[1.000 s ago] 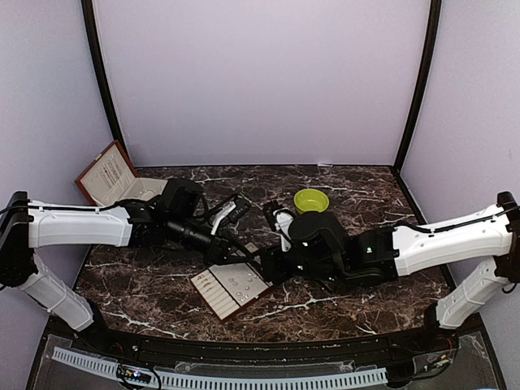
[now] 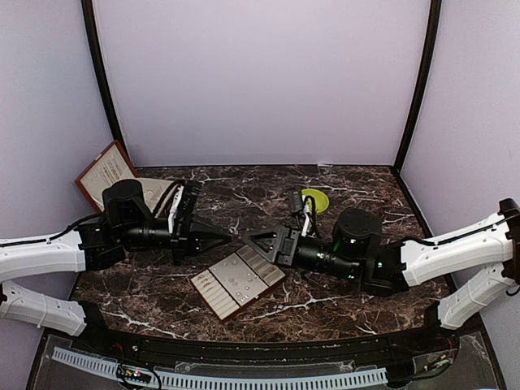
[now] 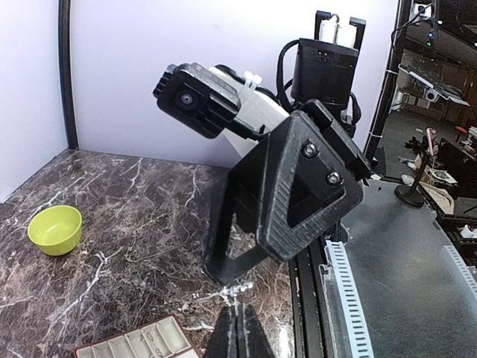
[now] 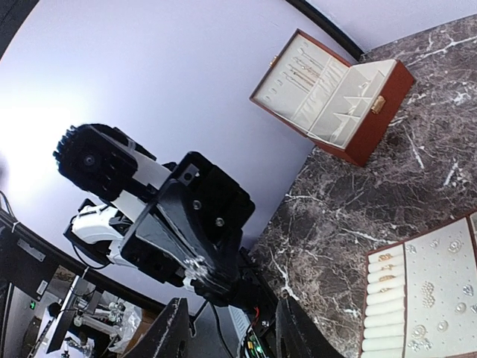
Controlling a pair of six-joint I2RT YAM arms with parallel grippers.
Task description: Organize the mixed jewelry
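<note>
My left gripper (image 2: 226, 240) is shut, with a small silver piece of jewelry (image 3: 237, 289) at its tips, apparently pinched. My right gripper (image 2: 250, 239) faces it from close by, fingers apart with nothing seen between them. Below both lies the jewelry tray (image 2: 223, 301) (image 4: 440, 321), with roll slots and a panel holding several small pieces. At back left an open jewelry box (image 2: 89, 179) (image 4: 361, 142) shows chains in its lid and divided compartments.
A green bowl (image 2: 321, 203) (image 3: 56, 231) sits at the back right, partly behind my right arm in the top view. The marble table (image 2: 219, 195) is clear around the tray and at the back middle.
Both grippers have risen from over the tray and now face each other more levelly. The right arm has moved up, covering part of the bowl in the top view.
</note>
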